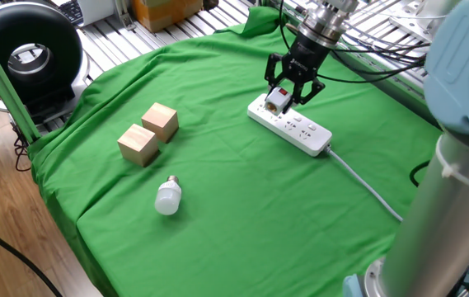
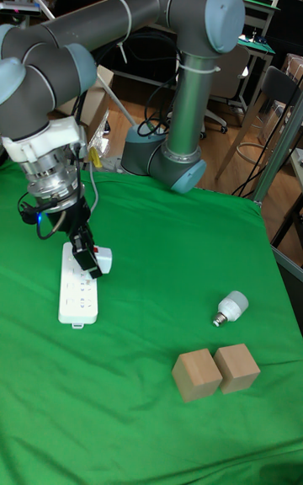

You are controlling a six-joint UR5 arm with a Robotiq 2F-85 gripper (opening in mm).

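Note:
My gripper (image 1: 285,96) points down over the white power strip (image 1: 308,136) and is shut on a small white lamp socket (image 1: 278,101) with a red switch. The socket is at the strip's far-left end in exterior view 1; whether its pins sit in the outlet cannot be made out. From the other side, in exterior view 3, the socket (image 2: 105,259) shows beside the black fingers (image 2: 87,260), by the strip (image 2: 79,306). A white light bulb (image 1: 168,198) with a metal screw base lies on its side on the green cloth, well apart from the gripper.
Two wooden blocks (image 1: 138,145) stand close together near the cloth's left side. The strip's grey cable (image 1: 364,185) runs toward the arm's column (image 1: 444,219). Open green cloth (image 1: 242,223) lies between bulb and strip.

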